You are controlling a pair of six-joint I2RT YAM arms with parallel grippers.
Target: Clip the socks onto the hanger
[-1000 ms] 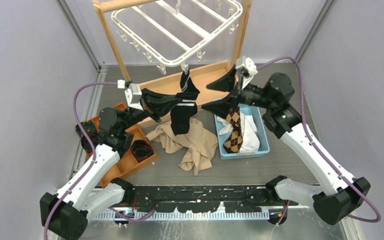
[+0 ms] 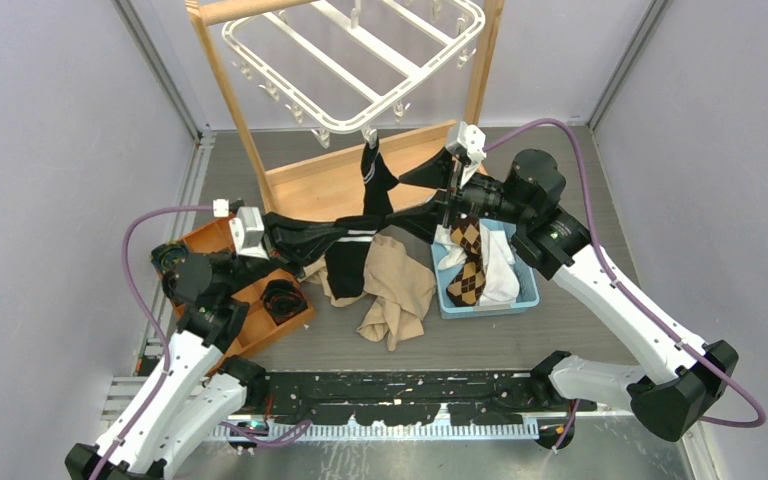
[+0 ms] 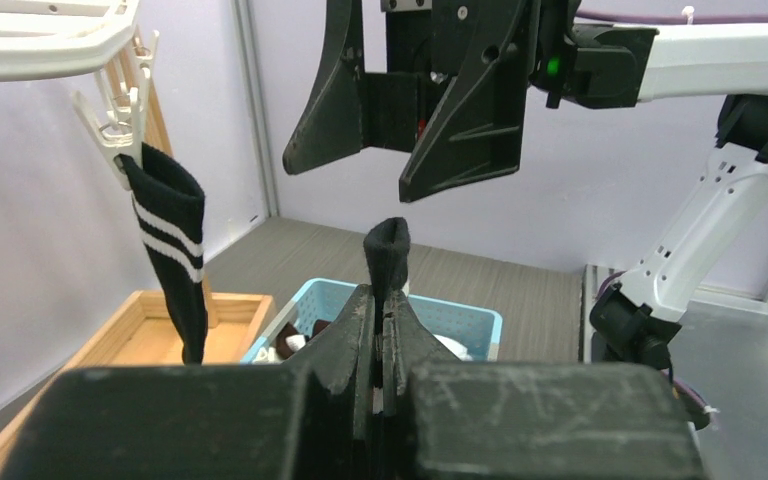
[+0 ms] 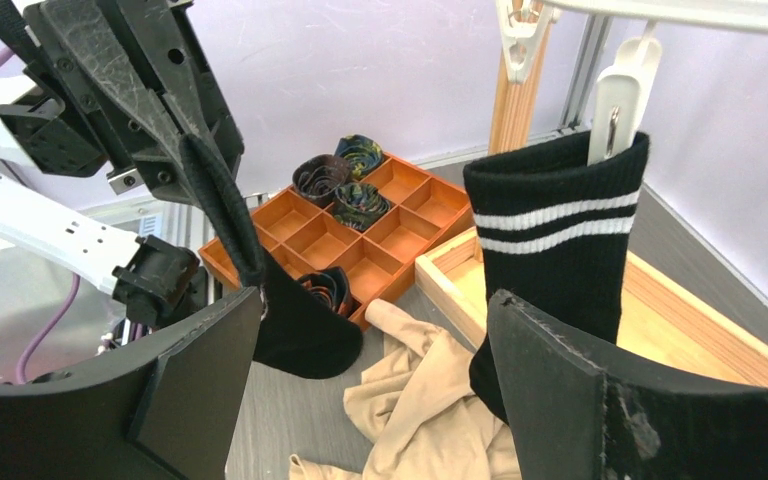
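One black sock with white stripes [image 4: 560, 270] hangs by its cuff from a white clip [image 4: 622, 95] on the front corner of the hanger [image 2: 400, 72]. My left gripper [image 2: 345, 229] is shut on the cuff of a second black sock [image 2: 347, 268], which droops below the fingers. Its cuff end pokes beyond the fingertips [image 3: 400, 330] in the left wrist view. Facing that cuff from the right, my right gripper [image 2: 401, 204] stands open. In the right wrist view, the held sock lies close behind the left finger [image 4: 200, 350]; whether they touch I cannot tell.
Several free clips line the hanger rim, one of them [image 2: 321, 137] left of the hung sock. A tan cloth [image 2: 397, 285] lies below. On the left stands an orange divided box [image 2: 298, 318]; on the right, a blue basket [image 2: 500, 311] with socks and cloths.
My left gripper has moved toward the front with its sock, away from the hanging sock. My right gripper has come left, closer to the held cuff, and remains open.
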